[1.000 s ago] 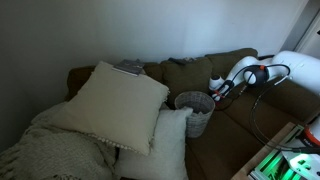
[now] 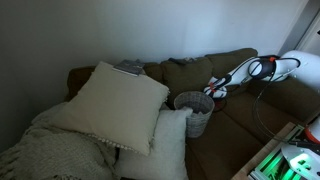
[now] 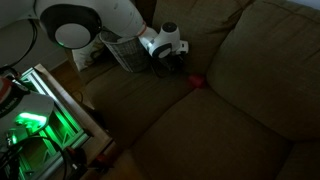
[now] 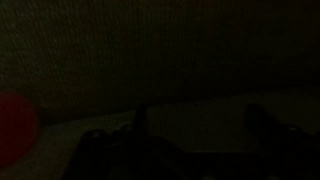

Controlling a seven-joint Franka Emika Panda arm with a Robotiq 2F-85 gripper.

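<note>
In the dark wrist view, the gripper's two fingers stand well apart, with no object made out between them. A red object shows at the left edge there, outside the fingers. In exterior view 2 the red object lies on the brown couch by the foot of the backrest, just right of and below my gripper. The gripper points down close to the backrest, its tips lost in shadow. A woven basket stands on the seat, left of the arm in exterior view 1.
The couch seat is bare at the front and right. A large cream pillow and a white one lean left of the basket. The couch backrest rises right behind the gripper.
The arm and gripper have shifted slightly to the left in exterior view 1, toward the basket. Basket and pillows look the same.
</note>
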